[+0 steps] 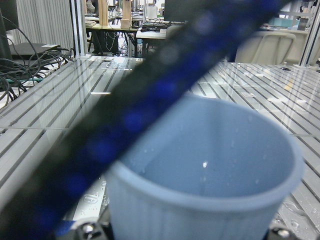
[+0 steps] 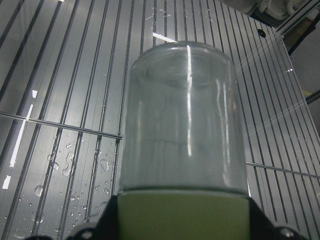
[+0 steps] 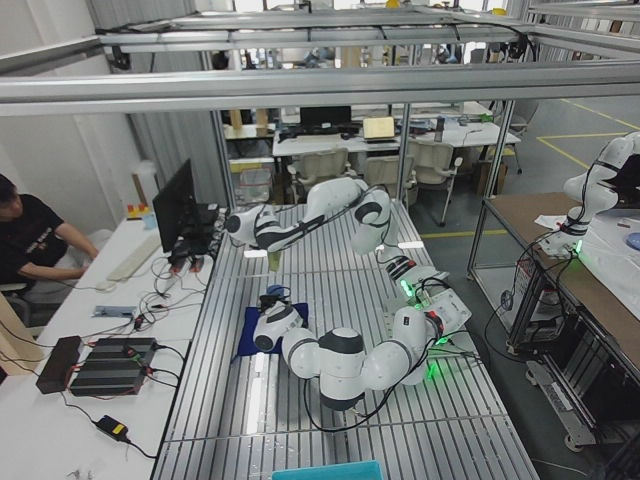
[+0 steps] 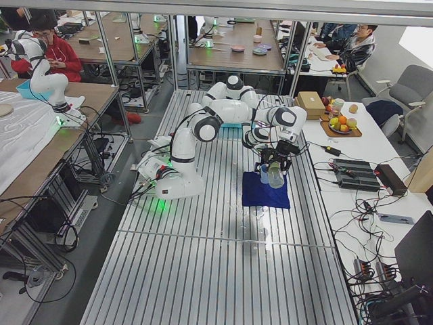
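A pale blue cup (image 1: 205, 190) fills the lower left wrist view, with drops inside; my left gripper is shut on it at the bottom edge. In the right wrist view a clear container (image 2: 182, 120) with a green band (image 2: 182, 215) is held in my right gripper, shut on it. In the camera right view the clear container (image 4: 275, 176) is beside the blue cup, over a dark blue cloth (image 4: 264, 200).
A turquoise tray (image 3: 325, 472) is at the near edge in the camera left view. Water drops lie on the slatted metal table (image 2: 75, 100). A side desk (image 3: 60, 420) holds electronics and cables.
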